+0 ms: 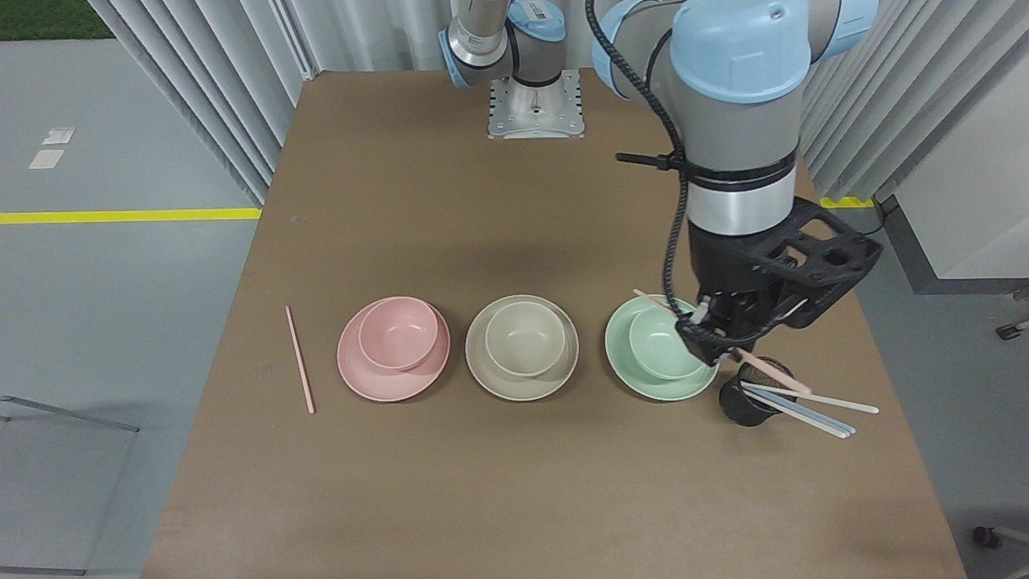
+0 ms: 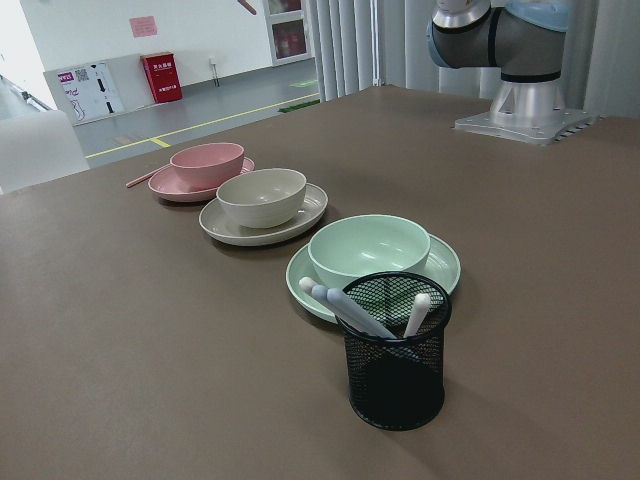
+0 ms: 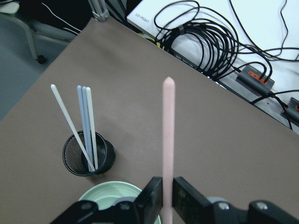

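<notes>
My gripper is shut on a pink chopstick, held over the green plate with its green bowl, near a black mesh pen cup holding white and light blue chopsticks. Another pink chopstick lies alone on the left of the table. A pink bowl on a pink plate and a cream bowl on a cream plate stand left of the green set.
The brown table is clear toward the front. My arm's base stands at the back. Coiled black cables on a white surface show beyond the table in the wrist view.
</notes>
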